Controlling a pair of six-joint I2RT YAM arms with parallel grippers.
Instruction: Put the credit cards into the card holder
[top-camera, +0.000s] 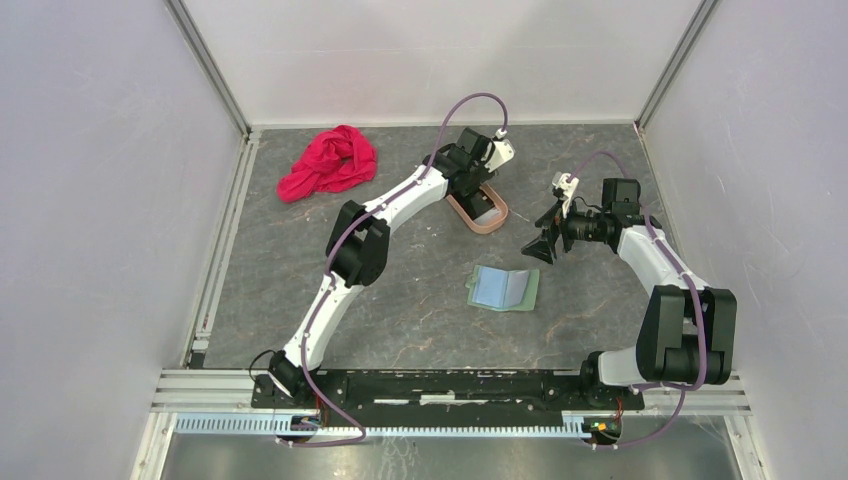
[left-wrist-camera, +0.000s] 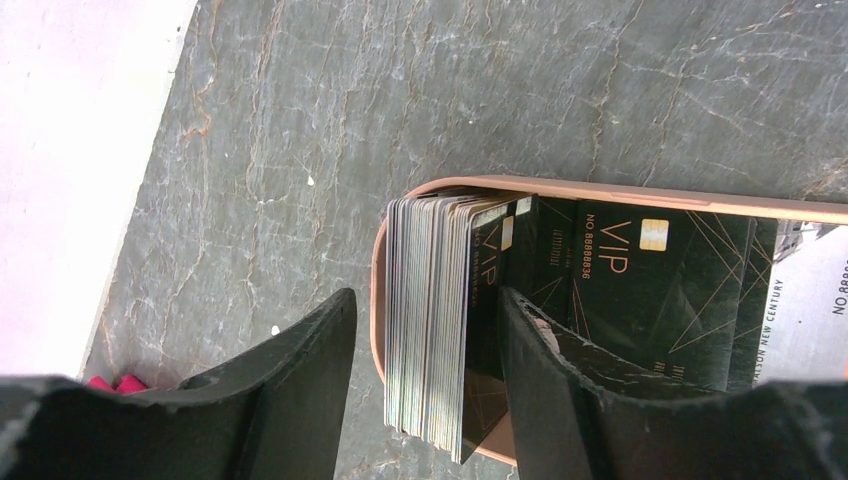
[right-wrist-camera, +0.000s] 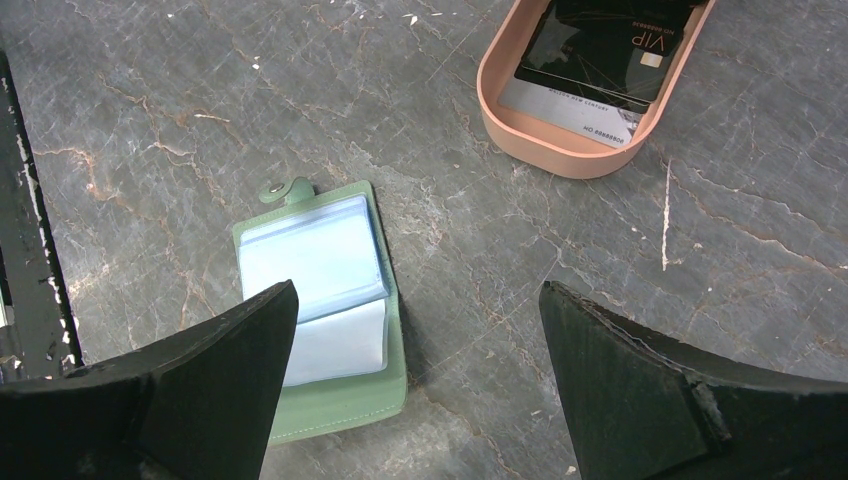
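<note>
A peach box (top-camera: 488, 224) holds black and white cards. My left gripper is over it, part open, its fingers either side of an upright stack of cards (left-wrist-camera: 425, 310) at the box's end; whether they press on it I cannot tell. Flat black VIP cards (left-wrist-camera: 660, 290) lie beside the stack. The green card holder (top-camera: 530, 300), with pale blue sleeves (right-wrist-camera: 310, 255), lies open below the box in the top view. My right gripper hangs open to the box's right in the top view, with nothing between its fingers.
A crumpled red cloth (top-camera: 330, 160) lies at the back left. White walls edge the table (top-camera: 260, 280). The left and front middle of the table are clear.
</note>
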